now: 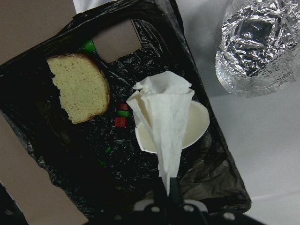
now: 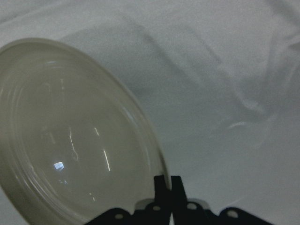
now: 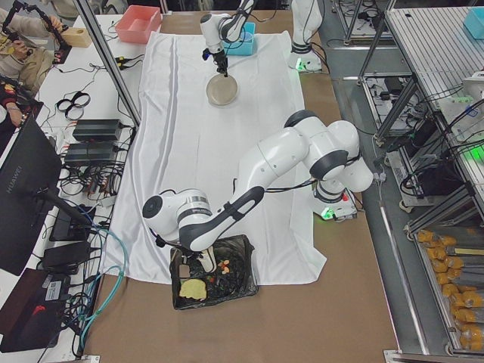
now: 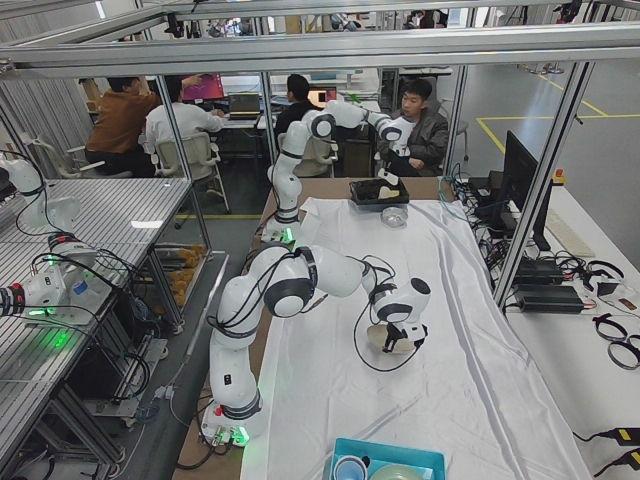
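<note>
My left gripper is over the black lined bin (image 3: 234, 280), shut on a crumpled white tissue (image 1: 164, 122) above a white cup (image 1: 197, 124). A bread slice (image 1: 82, 89) and small red and green pieces lie in the bin. A foil-lined clear bowl (image 1: 253, 42) sits beside it. My right gripper is at the rim of a beige round plate (image 2: 79, 131) on the white cloth; its fingers are close on the rim, but whether they grip it is unclear.
A blue tub (image 4: 430, 462) with dishes stands at the right arm's end of the cloth (image 3: 200, 132). The middle of the cloth is clear. A monitor (image 3: 23, 197) and cables line one side.
</note>
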